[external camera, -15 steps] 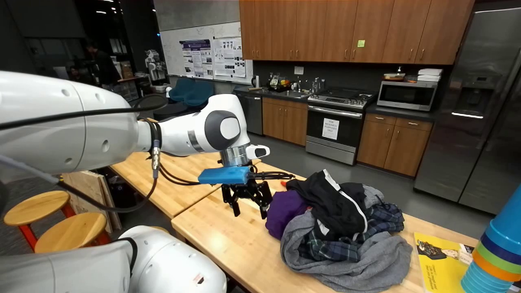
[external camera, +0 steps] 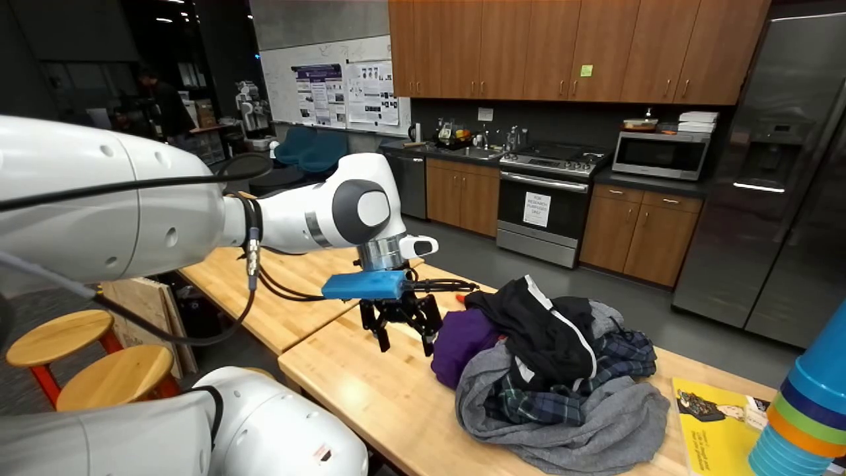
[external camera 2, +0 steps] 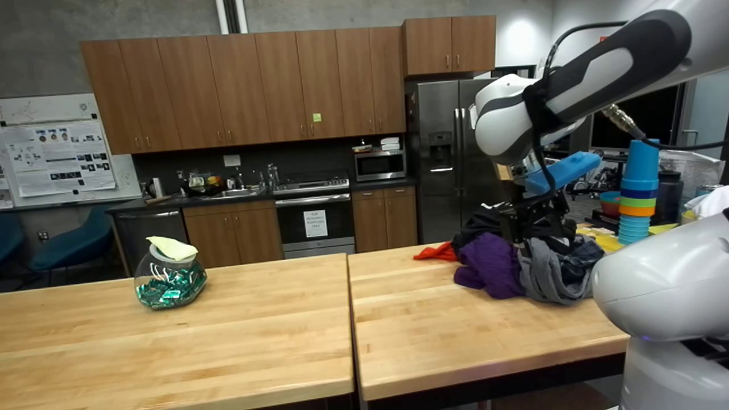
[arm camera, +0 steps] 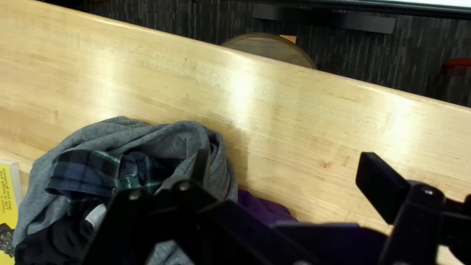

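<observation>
My gripper (external camera: 406, 348) hangs above the wooden table, its fingers spread and nothing between them. To its right in exterior view 1 lies a heap of clothes: a purple cloth (external camera: 464, 342) nearest to it, a black garment with a white stripe (external camera: 547, 337) on top, a dark plaid shirt (external camera: 542, 403) and a grey garment (external camera: 591, 436) below. A red cloth (external camera 2: 437, 252) shows at the pile's far left in exterior view 2. In the wrist view the two fingers stand wide apart, with the grey garment (arm camera: 185, 137) and part of the purple cloth (arm camera: 265, 207) beneath.
Beyond the pile are a yellow book (external camera: 714, 432) and a stack of colourful cups (external camera: 801, 412). A glass jar with green-wrapped pieces (external camera 2: 171, 280) stands on the other table. Bare tabletop (external camera 2: 444, 328) lies in front of the pile.
</observation>
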